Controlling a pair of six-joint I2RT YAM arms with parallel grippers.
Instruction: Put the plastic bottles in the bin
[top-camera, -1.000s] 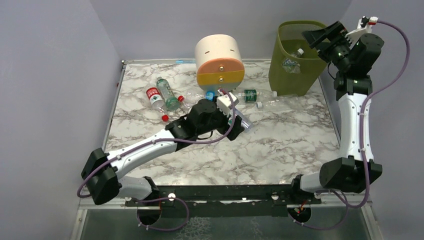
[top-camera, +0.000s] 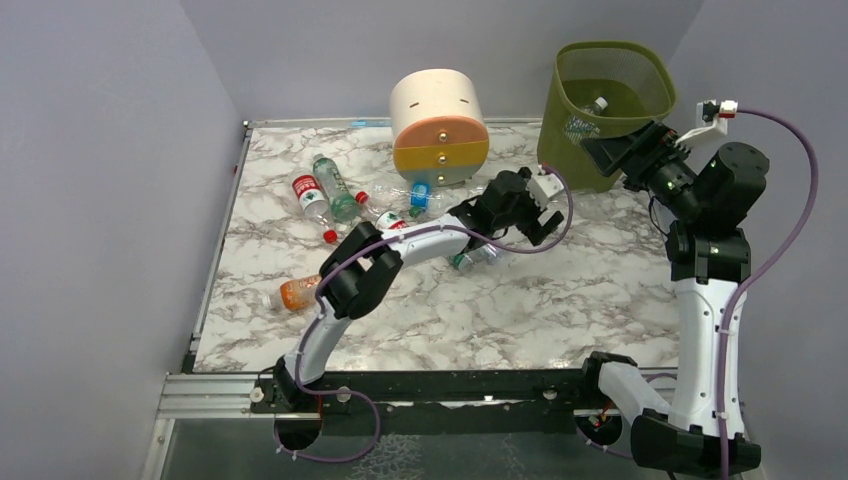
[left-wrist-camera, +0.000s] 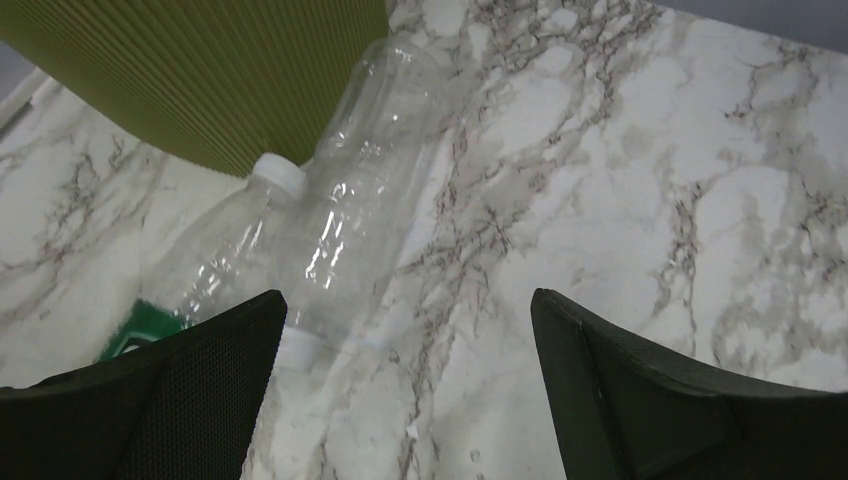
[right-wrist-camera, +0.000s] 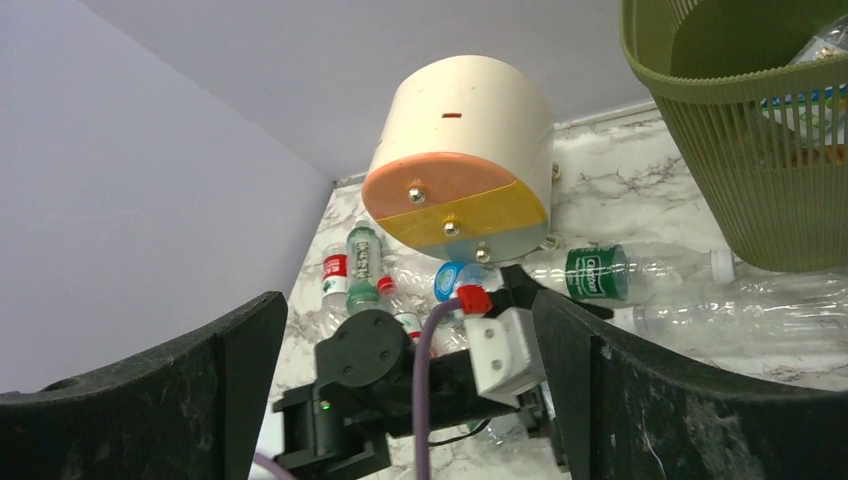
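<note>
My left gripper (top-camera: 540, 210) is open above clear plastic bottles beside the bin; its wrist view shows a clear bottle (left-wrist-camera: 355, 190) and a green-labelled bottle (left-wrist-camera: 225, 245) below the fingers. My right gripper (top-camera: 610, 150) hangs by the front of the green bin (top-camera: 565, 150), fingers apart with nothing visible between them. A bottle (top-camera: 585, 125) is inside the bin. More bottles lie left: a red-labelled one (top-camera: 310, 198), a green one (top-camera: 340, 200), an orange-labelled one (top-camera: 298, 292) and others partly hidden by the left arm.
A cream drum-shaped drawer box (top-camera: 440, 105) stands at the back between bottles and bin. The marble table (top-camera: 550, 310) is clear at front right. Grey walls bound the back and sides.
My left gripper has moved right and up across the table toward the bottles at the bin. My right gripper has come down from over the bin toward its front.
</note>
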